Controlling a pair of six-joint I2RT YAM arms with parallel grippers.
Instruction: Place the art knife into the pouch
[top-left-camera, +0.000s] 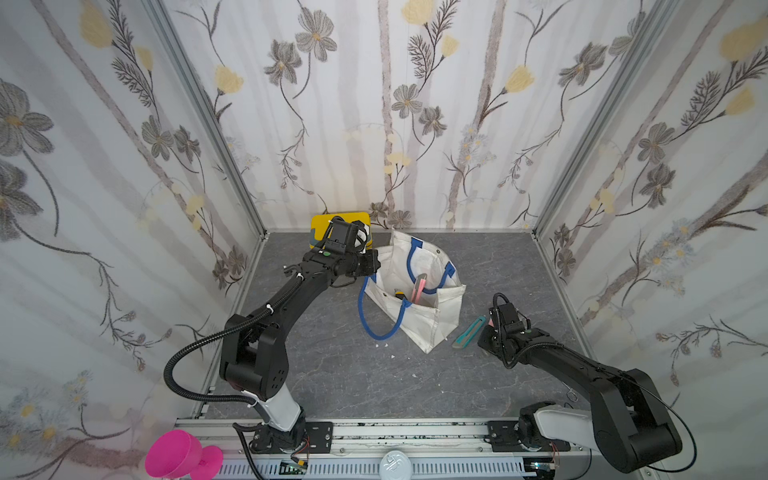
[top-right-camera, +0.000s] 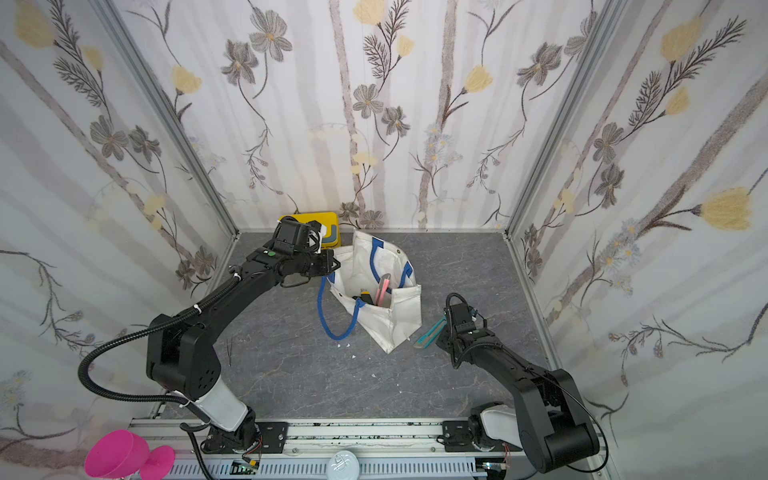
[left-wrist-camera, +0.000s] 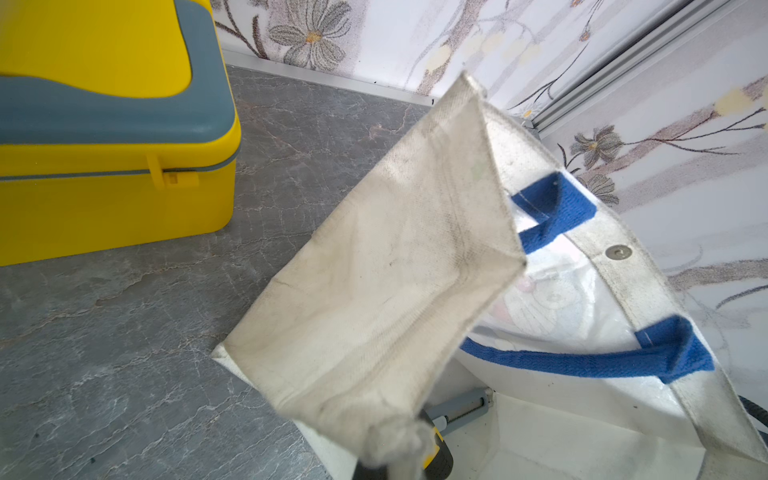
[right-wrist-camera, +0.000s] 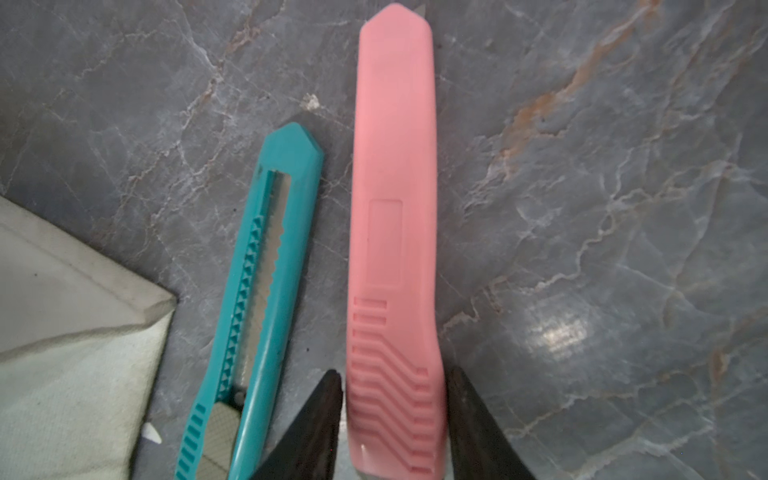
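Note:
In the right wrist view a pink art knife (right-wrist-camera: 393, 176) lies on the grey table. My right gripper is part open, its fingers on either side of the knife's ridged lower end; contact on both sides is not clear. To the left of it lies a teal art knife (right-wrist-camera: 272, 264). The white pouch (top-left-camera: 436, 324) with blue handles stands mouth up in the middle of the table, a pink knife (top-left-camera: 418, 288) and a yellow-black item (top-left-camera: 400, 295) inside. At its left rim my left gripper (top-left-camera: 374, 262) is shut, apparently with the cloth edge there.
A yellow and grey case (left-wrist-camera: 120, 172) stands at the back left, behind the left arm. The pouch's corner (right-wrist-camera: 152, 308) is close to the teal knife. Bare table (top-left-camera: 504, 256) extends at the back right.

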